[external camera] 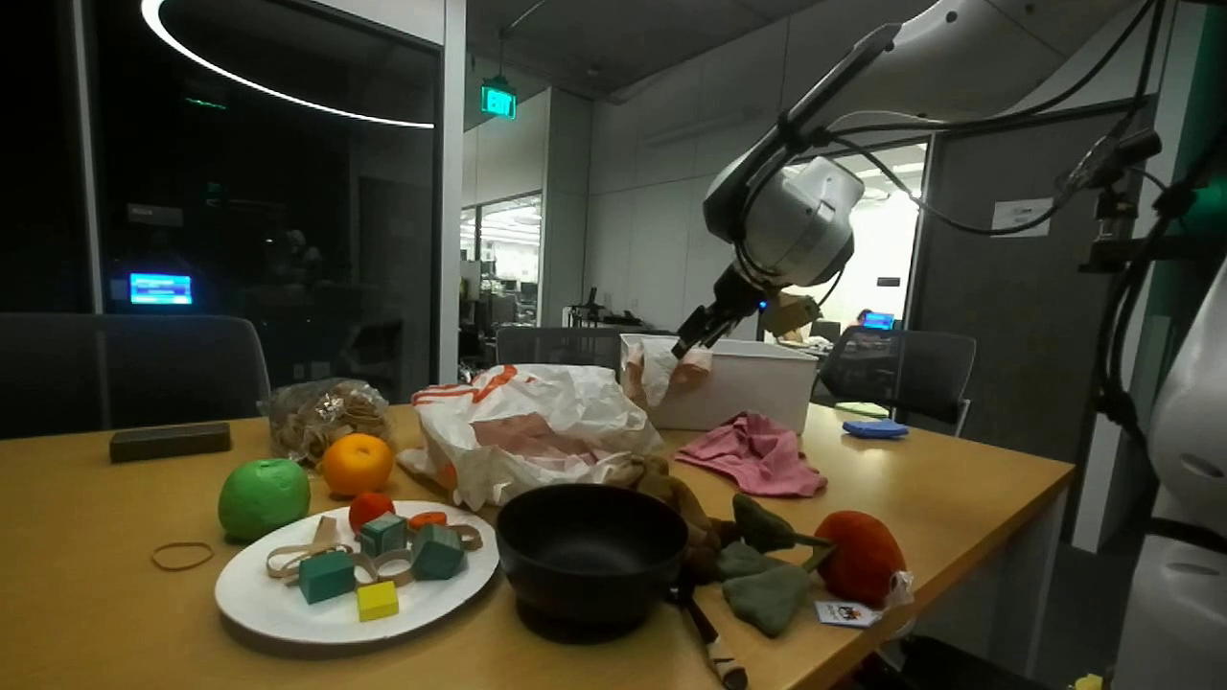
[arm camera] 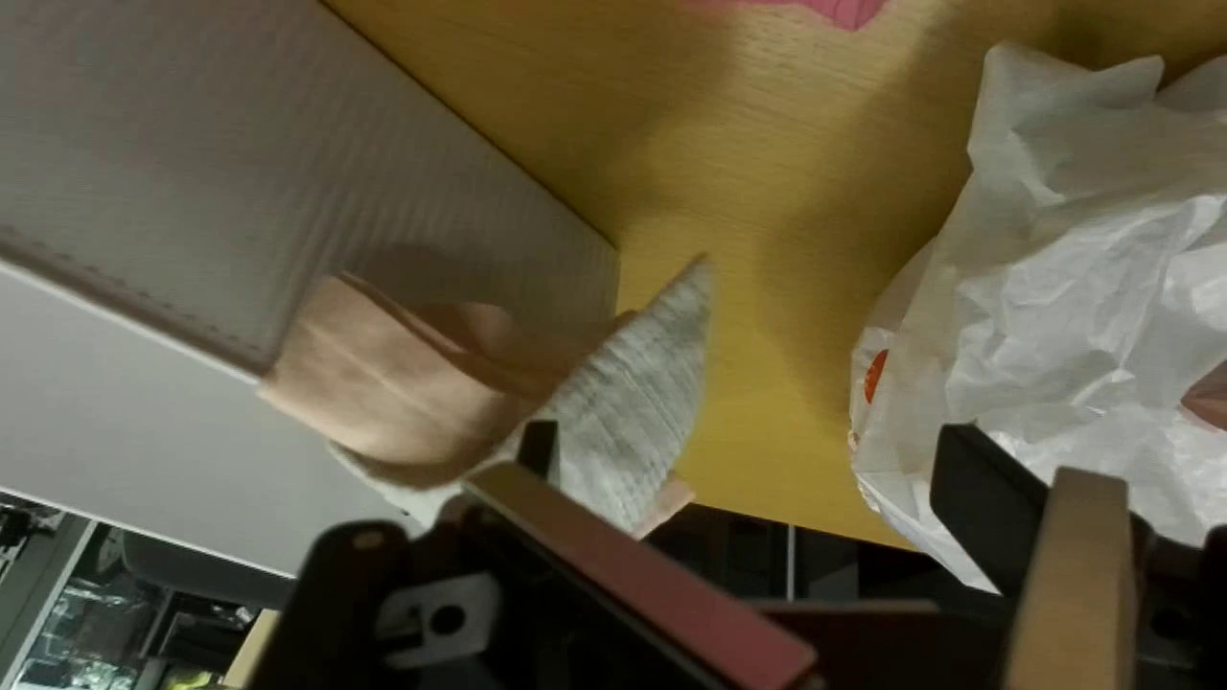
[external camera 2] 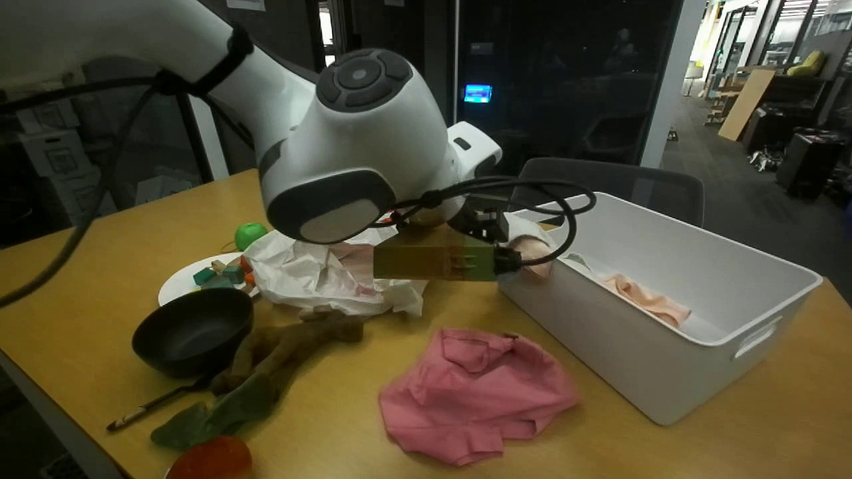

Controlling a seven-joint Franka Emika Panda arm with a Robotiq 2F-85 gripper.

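A white bin (external camera: 736,397) (external camera 2: 615,343) stands level on the table. Over its near corner hangs a peach cloth (arm camera: 385,385) (external camera 2: 533,247) with a grey-white part (arm camera: 638,397), its loose end outside the wall. My gripper (external camera: 684,343) is open above that corner; in the wrist view the cloth lies beside and under the left finger, and the white plastic bag is just beyond the right finger. Whether that finger touches the cloth, I cannot tell. Another peach piece (external camera 2: 651,299) lies inside the bin. A pink cloth (external camera 2: 479,391) is spread on the table before it.
Close to the bin sits a crumpled white plastic bag (external camera: 541,420) (arm camera: 1070,299). A black pan (external camera: 592,552), a white plate (external camera: 259,592) with several blocks, and a red stuffed toy (external camera: 860,558) occupy the near side. Bare table shows at the right.
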